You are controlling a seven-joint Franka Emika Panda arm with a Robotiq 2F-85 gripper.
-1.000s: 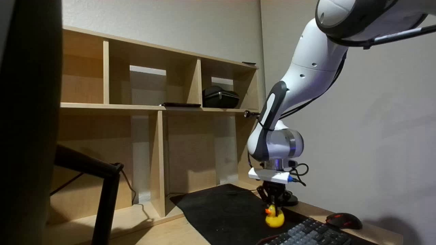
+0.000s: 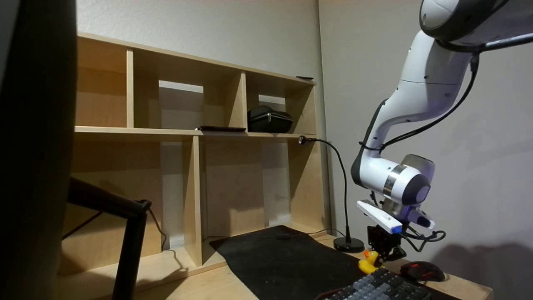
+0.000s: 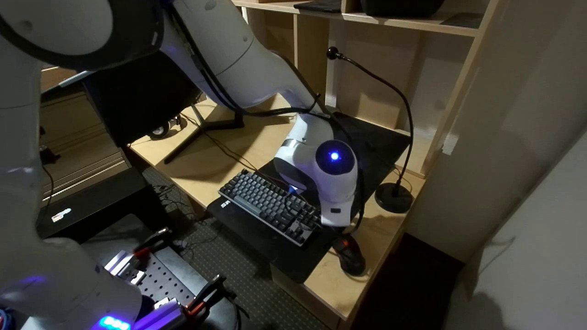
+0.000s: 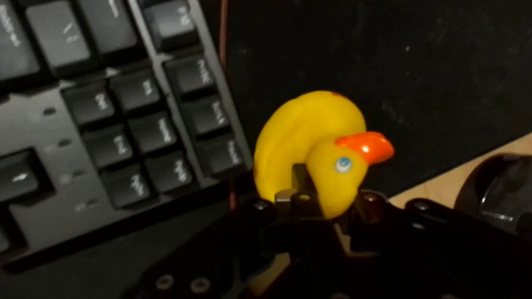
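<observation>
A yellow rubber duck (image 4: 294, 134) with an orange beak is held in my gripper, one dark fingertip pressed beside its head in the wrist view. In exterior view 1 the duck (image 2: 368, 265) hangs at the gripper (image 2: 382, 260), just behind the keyboard (image 2: 377, 288) and to the left of the mouse (image 2: 422, 271). The arm's last links hide both duck and gripper in exterior view 2.
The keyboard (image 3: 264, 203) lies on a black desk mat (image 3: 286, 254), with the mouse (image 3: 349, 255) off its right end. A gooseneck lamp (image 3: 393, 197) stands near the desk's right edge. Wooden shelves (image 2: 220, 134) rise along the back. The mat's middle is clear.
The arm has moved right in exterior view 1 and carried the duck from over the mat toward the mouse. Hand and duck have turned as well.
</observation>
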